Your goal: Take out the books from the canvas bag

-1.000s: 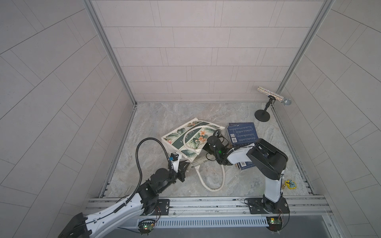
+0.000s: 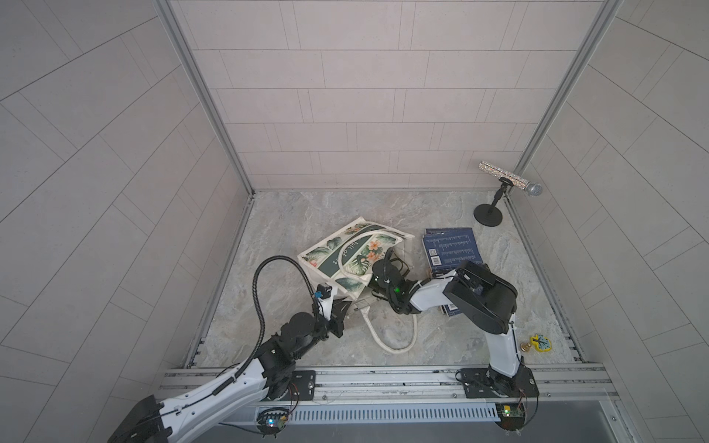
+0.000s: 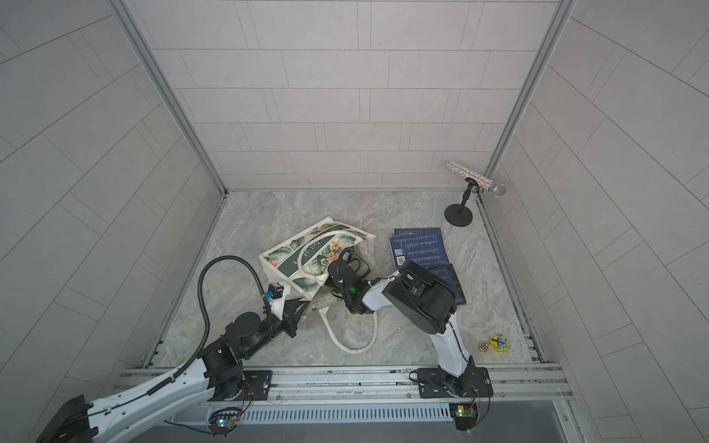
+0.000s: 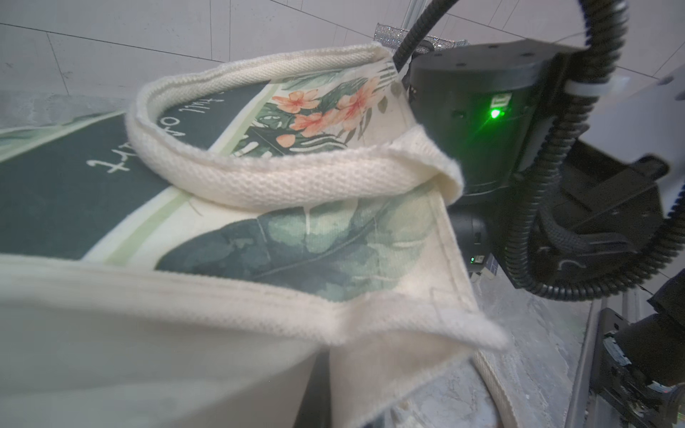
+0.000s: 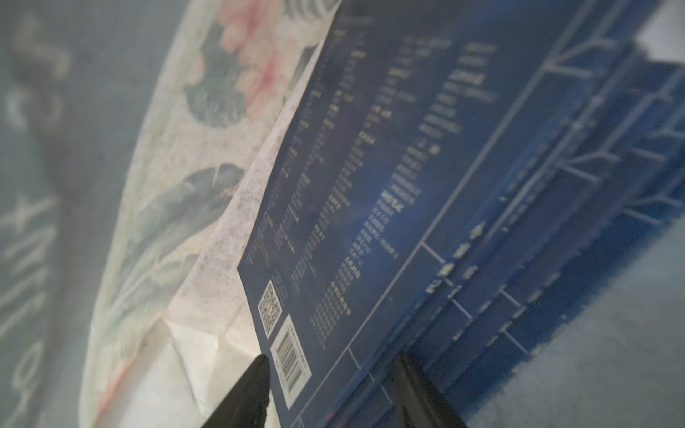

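Observation:
The canvas bag with floral print and white straps lies flat in the middle. My left gripper is at its lower left edge, shut; its fingers are mostly hidden under the fabric in the left wrist view. My right gripper stands open at the bag's right side, its fingers at dark blue books with white text, a barcode and QR code, lying against the bag's pale fabric; nothing clearly gripped. More blue books lie on the table right of the bag, partly behind the right arm.
A glittery microphone on a black stand stands at the back right. A small yellow object with a brass piece lies at the front right. Bare table is left of and behind the bag, inside tiled walls.
My right gripper and arm have shifted left and toward the front, further into the bag's area. The bag has shifted slightly left; my left arm is unchanged.

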